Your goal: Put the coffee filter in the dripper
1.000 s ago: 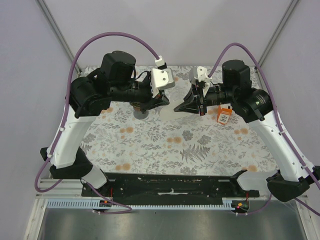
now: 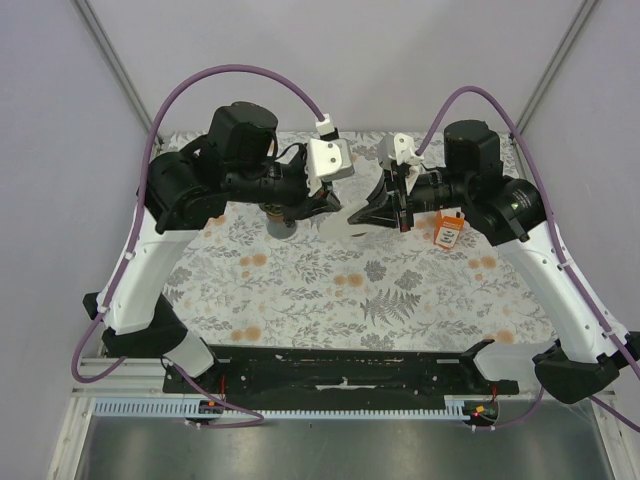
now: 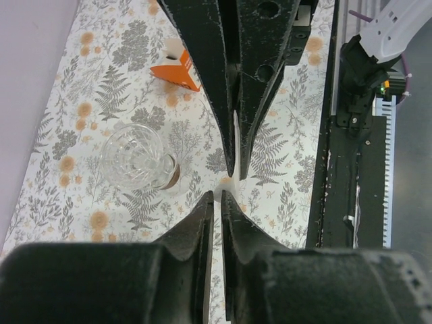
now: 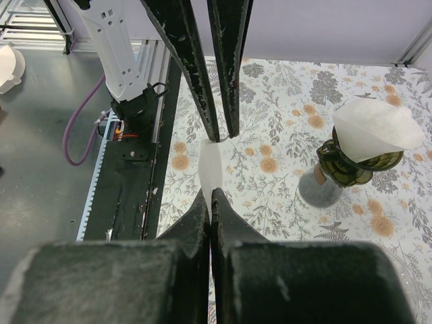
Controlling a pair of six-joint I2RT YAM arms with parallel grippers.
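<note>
A white paper filter (image 2: 342, 222) stands edge-on between my grippers near the middle. My right gripper (image 2: 368, 215) is shut on it; in the right wrist view the paper (image 4: 210, 165) rises from its fingertips. My left gripper (image 2: 322, 205) is close on the other side; in the left wrist view its fingertips sit at the paper's edge, with little or no gap visible. The green dripper (image 4: 344, 172) stands on a glass server under the left arm, with white paper (image 4: 378, 131) in its top.
An orange carton (image 2: 447, 232) stands right of the right gripper. A clear glass (image 3: 138, 155) is on the patterned table. The front of the table is clear.
My left gripper and arm have shifted slightly to the right, toward the filter. The right arm looks unmoved.
</note>
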